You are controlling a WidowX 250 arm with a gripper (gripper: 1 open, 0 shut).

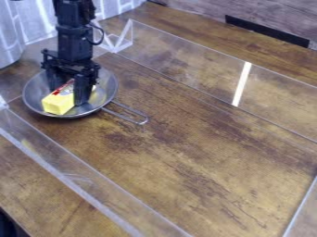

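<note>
A grey metal pan [100,104] with a long wire handle pointing right lies on the wooden table at the left. In it is a yellow block [57,105] with a red and white part near its upper end. My black gripper [72,85] is down inside the pan at the block, closed on it as far as shows; its fingertips are partly hidden. A small yellowish patch behind the gripper is too small to identify.
Clear plastic-like rails [240,83] run along the back right and the front left of the wooden table. The middle and right of the table are clear.
</note>
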